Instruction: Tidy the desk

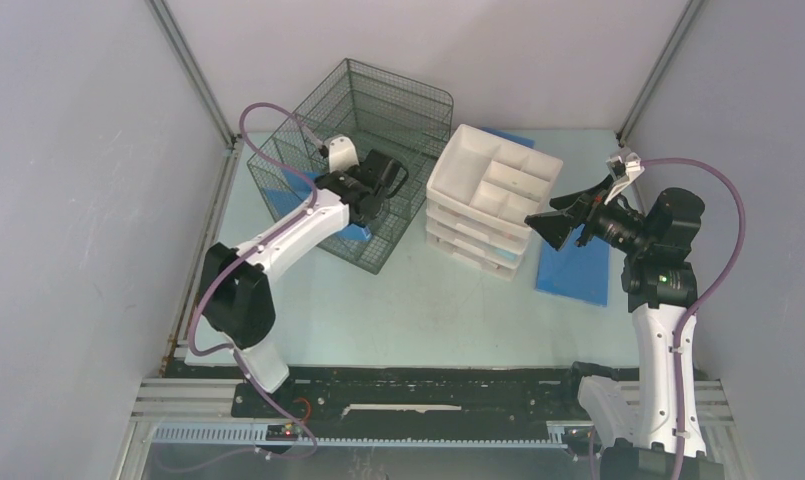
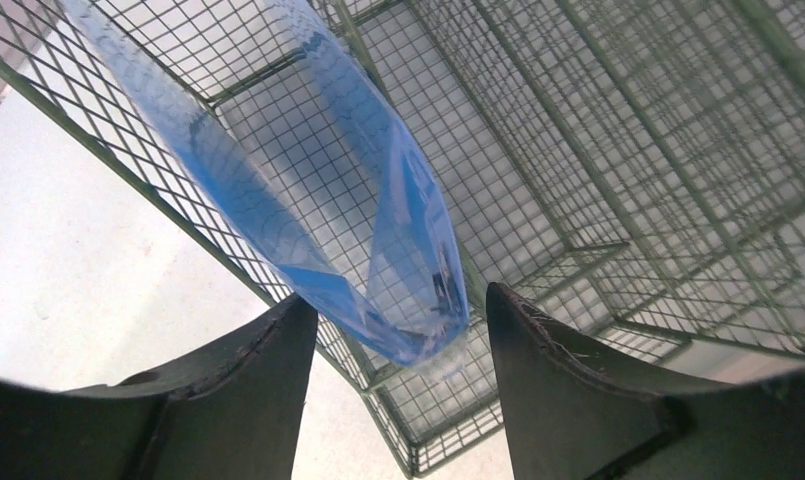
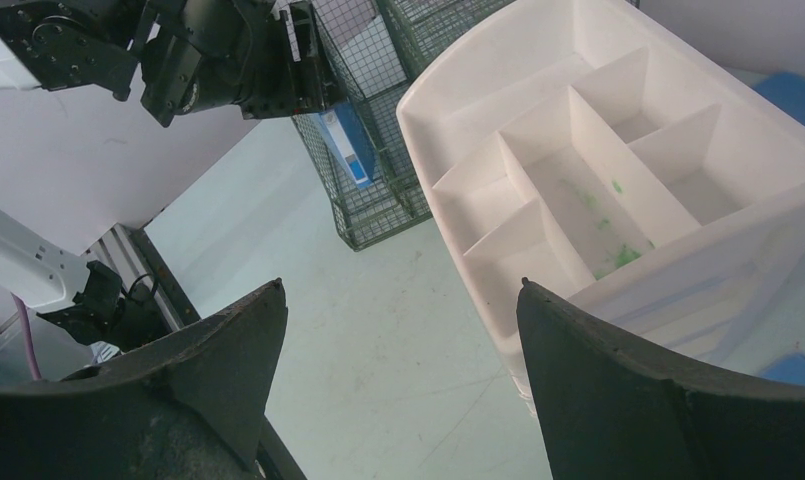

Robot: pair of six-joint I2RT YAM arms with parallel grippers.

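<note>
A green wire basket [image 1: 398,100] at the back left holds a blue folder [image 2: 418,250], standing along one side. My left gripper is open over the basket, its fingertips either side of the near end of a blue folder; contact cannot be told. Right of the basket is a white drawer organizer [image 1: 463,165] with empty-looking top compartments. My right gripper hangs open at the organizer's right, with nothing between its fingers. A blue flat folder [image 1: 568,270] lies on the desk beneath the right arm.
Another blue item [image 1: 508,136] lies behind the organizer. The front middle of the desk [image 1: 408,320] is clear. Walls bound the sides and back.
</note>
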